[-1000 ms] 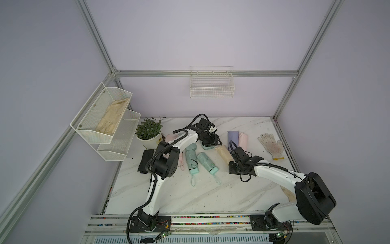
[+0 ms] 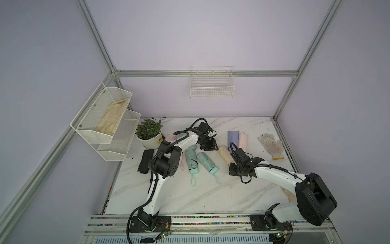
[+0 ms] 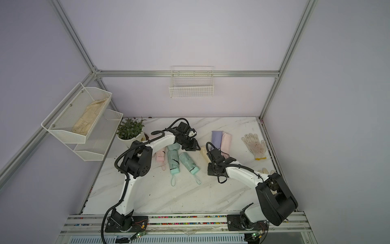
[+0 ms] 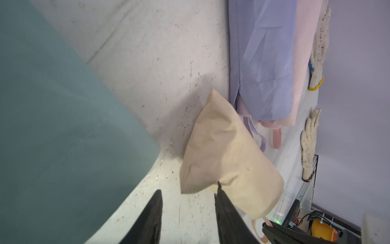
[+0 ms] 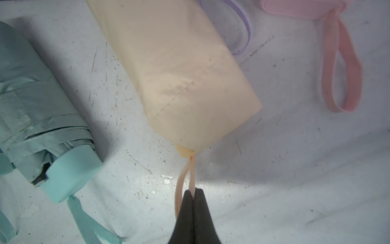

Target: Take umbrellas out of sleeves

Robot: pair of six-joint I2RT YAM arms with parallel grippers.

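Note:
My left gripper stands open, with the empty-looking top end of a cream sleeved umbrella [image 4: 227, 154] just beyond its fingers. My right gripper is shut at that umbrella's thin wrist strap [image 5: 180, 179], which runs down to the fingertips. Two unsleeved teal umbrellas [image 2: 206, 162] [image 2: 191, 160] lie to the left, a pink one [image 3: 160, 154] partly hidden beside them. A lilac sleeved umbrella [image 4: 264, 57] and a pink one [image 2: 243, 142] lie side by side at the back right. Teal cloth [image 4: 65, 142] fills the left side of the left wrist view.
A potted plant [image 2: 148, 130], a black object [image 2: 145, 161] and wire shelves [image 2: 93, 118] are at the left. Gloves [image 2: 270, 145] lie at the right. The front middle of the counter is clear.
My left gripper has moved slightly down in the top left view. My right gripper and the cream umbrella have shifted slightly toward the front right.

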